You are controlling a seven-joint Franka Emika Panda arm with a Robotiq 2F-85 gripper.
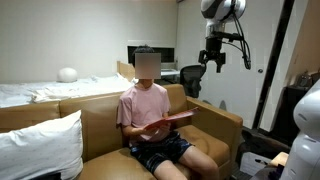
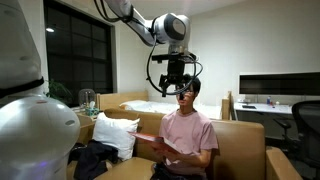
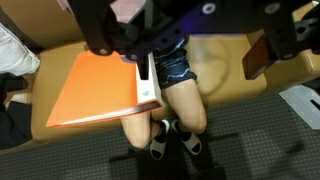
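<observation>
My gripper (image 1: pixel 211 63) hangs high in the air, right of a seated person in a pink shirt (image 1: pixel 145 104). Its fingers stand wide apart, with nothing gripped. A thin reddish folder or book (image 1: pixel 168 122) rests tilted in the person's hands above the lap. From the wrist, it shows as an orange cover (image 3: pixel 95 88) with a white edge, lower than the gripper and mostly to the left. One dark finger (image 3: pixel 257 58) is at the right; the other overlaps the folder's white edge in the picture.
The person sits on a brown leather couch (image 1: pixel 100 125) with a white pillow (image 1: pixel 42 148) at one end. Bare legs and sandals (image 3: pixel 159 140) lie below the gripper. A desk with a monitor (image 2: pixel 268 85) stands behind. Open air surrounds the gripper.
</observation>
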